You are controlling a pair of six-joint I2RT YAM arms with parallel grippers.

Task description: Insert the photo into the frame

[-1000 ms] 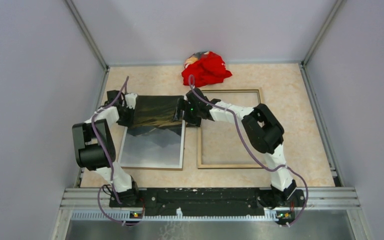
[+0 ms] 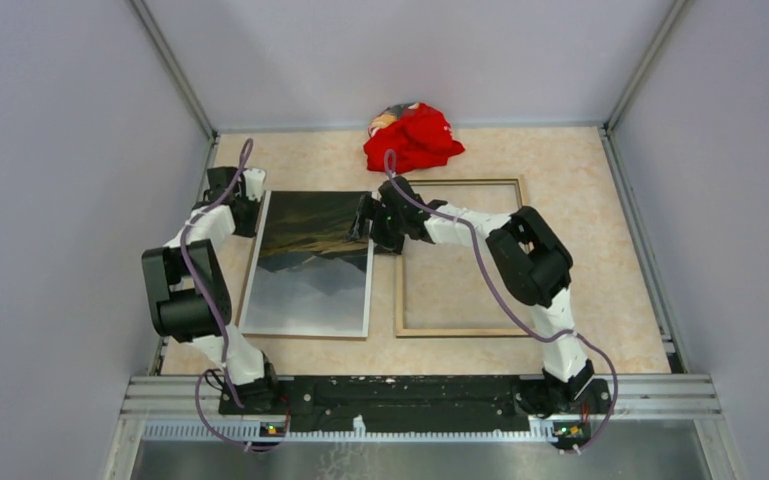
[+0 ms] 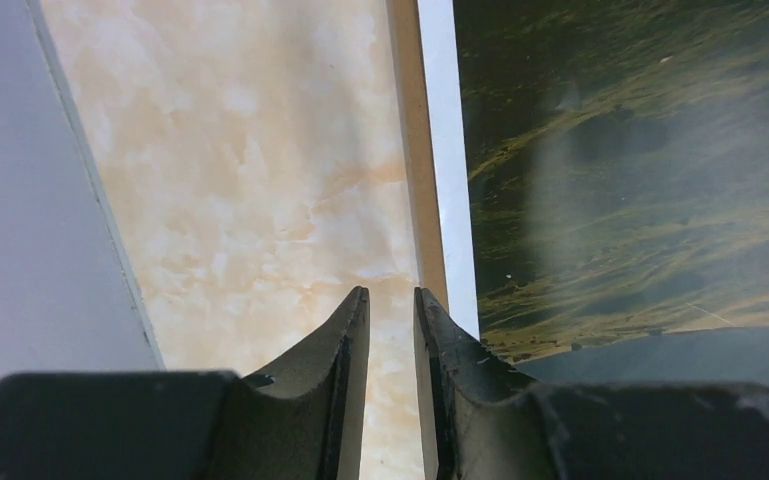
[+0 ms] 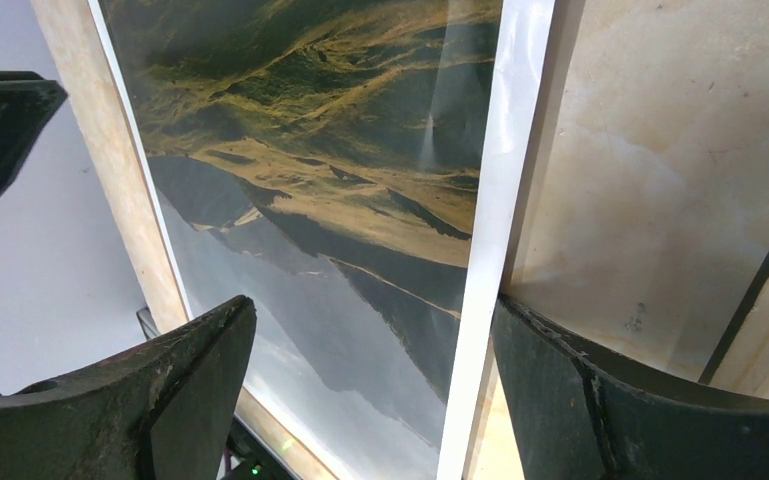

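The photo panel (image 2: 310,290), a dark landscape with a white border and wooden sides, lies flat on the table left of centre. To its right is the empty wooden frame (image 2: 398,300), partly covered by my right arm. My left gripper is part open beside the panel's upper left edge, bare table between its fingertips; one finger (image 3: 438,335) overlaps the wooden side in view. Over the panel's right edge, my right gripper has widely parted fingers, one finger (image 4: 540,370) close against the white border. Whether it touches I cannot tell.
A crumpled red cloth (image 2: 415,138) lies at the back, behind the gap between panel and frame. Bare table (image 2: 600,260) extends right of the frame. A grey wall (image 3: 20,250) rises close to the left side.
The left gripper is now slightly farther toward the back and farther left, clear of more of the panel's left edge. The panel and right gripper sit marginally farther right than a second ago.
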